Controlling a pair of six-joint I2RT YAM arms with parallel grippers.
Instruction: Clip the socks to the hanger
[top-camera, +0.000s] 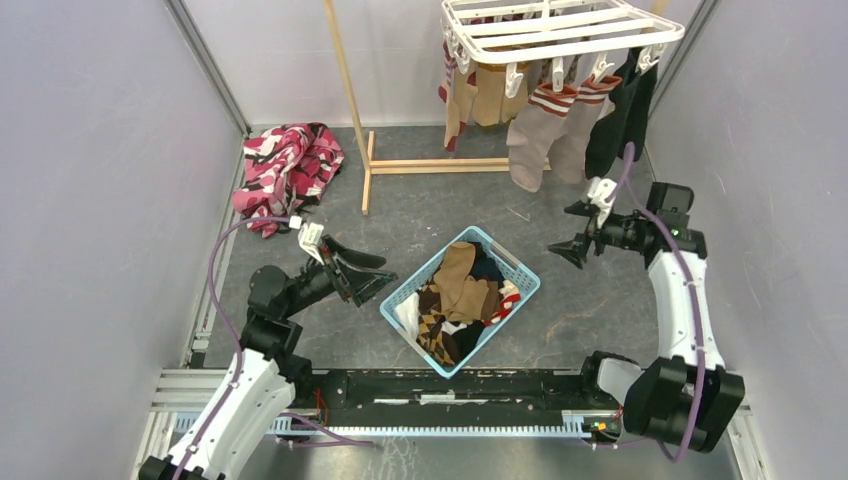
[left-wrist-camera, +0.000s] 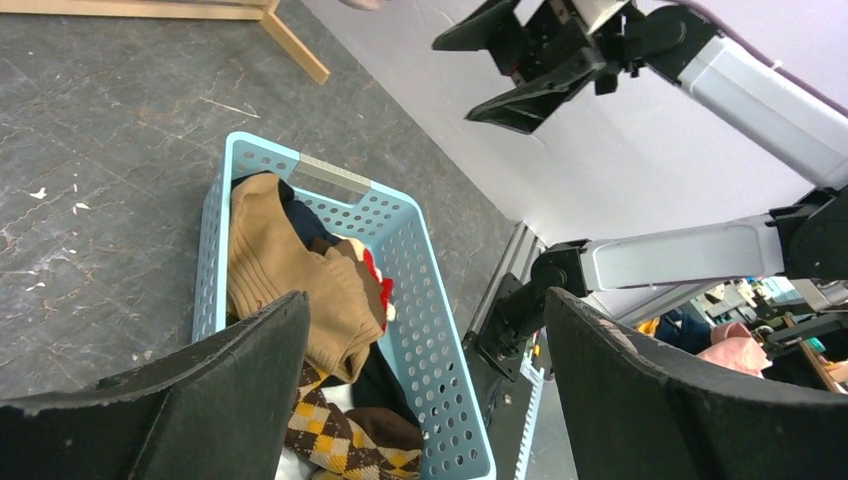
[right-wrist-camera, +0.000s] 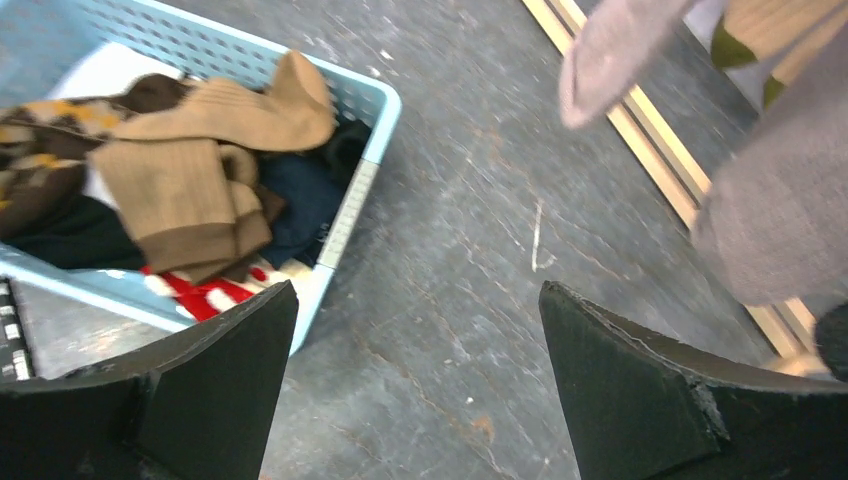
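Socks in brown, dark blue, checked and red-white patterns fill the blue basket (top-camera: 510, 265), with a tan sock (top-camera: 462, 285) on top. My left gripper (top-camera: 372, 278) is open just left of the basket, nothing between its fingers. In the left wrist view the tan sock (left-wrist-camera: 300, 285) lies beyond its fingers. Right of the basket, above the floor, my right gripper (top-camera: 568, 232) is open and empty. The white hanger (top-camera: 560, 45) at the top carries several clipped socks, among them a grey pair (top-camera: 545, 130) with red-striped cuffs and a dark sock (top-camera: 625, 120).
A red-pink patterned cloth (top-camera: 290, 170) lies bunched on the floor at the back left. The wooden stand (top-camera: 440, 166) holding the hanger crosses the back. Bare floor (top-camera: 430, 215) lies between the basket and the stand.
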